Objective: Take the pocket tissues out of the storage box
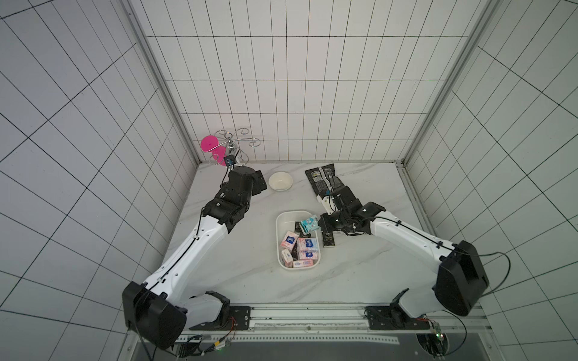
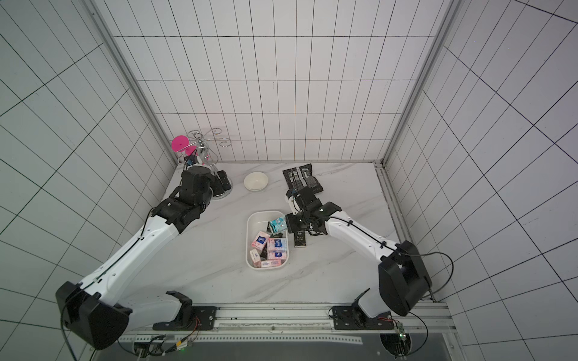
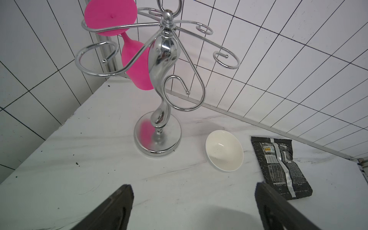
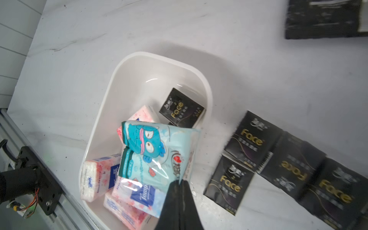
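My right gripper is shut on the edge of a light-blue tissue pack (image 4: 157,147) with a cartoon figure. In both top views the blue pack (image 1: 309,225) hangs over the right side of the white storage box (image 4: 100,115). Inside the box sit several pink-and-white tissue packs (image 1: 307,244) and a black Face pack (image 4: 182,108); the hanging pack hides part of them. More black Face packs (image 4: 251,140) lie on the table right of the box. My left gripper stands open at the back left, with nothing between its fingers.
A chrome stand (image 3: 158,130) with pink hanging items fills the back left corner near my left arm. A white bowl (image 1: 280,181) and a black pouch (image 3: 281,166) lie toward the back wall. Table room is free at the front right.
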